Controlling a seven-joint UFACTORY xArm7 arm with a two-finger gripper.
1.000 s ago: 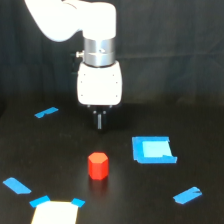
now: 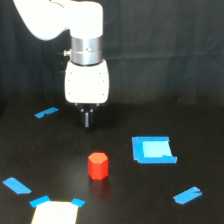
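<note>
My white arm comes down from the top left of the camera view, its dark gripper (image 2: 86, 118) hanging above the black table at the back left; whether it is open or shut is too small and dark to tell. A red hexagonal block (image 2: 98, 166) stands on the table in front of the gripper and slightly to its right, apart from it.
A pale square framed in blue tape (image 2: 137, 152) lies right of the block. A cream square (image 2: 54, 213) sits at the front left edge. Blue tape strips (image 2: 187, 195) mark the table. The right side is mostly clear.
The arm and gripper have moved left, away from above the red block. The block has not moved.
</note>
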